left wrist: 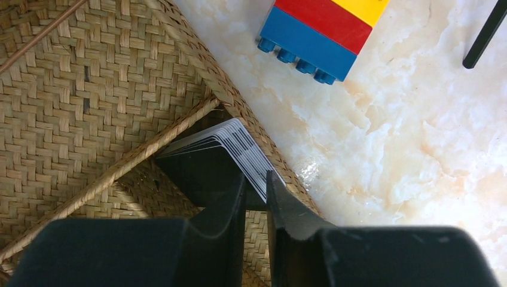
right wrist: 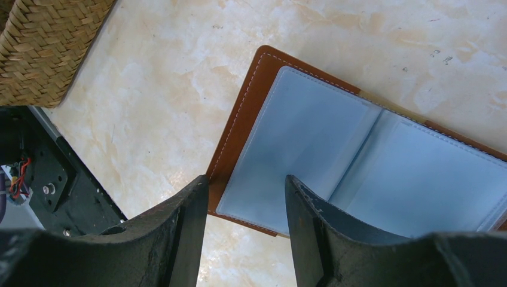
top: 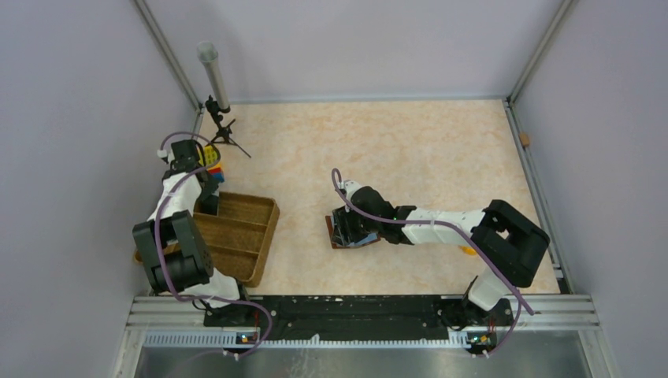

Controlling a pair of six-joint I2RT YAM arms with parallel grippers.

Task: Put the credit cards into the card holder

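A stack of cards (left wrist: 242, 146) with white, striped edges lies in a compartment of the woven basket (top: 268, 228) at the left. My left gripper is over that stack, its fingers nearly closed at the stack's edge; whether a card is between them is hard to tell. The open card holder (right wrist: 317, 131), brown with clear blue-white sleeves, lies on the table at the centre front. My right gripper is over its left end, fingers apart, with no card visible between them.
Yellow, red and blue bricks (left wrist: 314, 42) sit just beyond the basket's rim. A tripod with a white tube (top: 220, 118) stands at the back left. A yellow object (top: 468, 250) is partly hidden under the right arm. The back middle of the table is clear.
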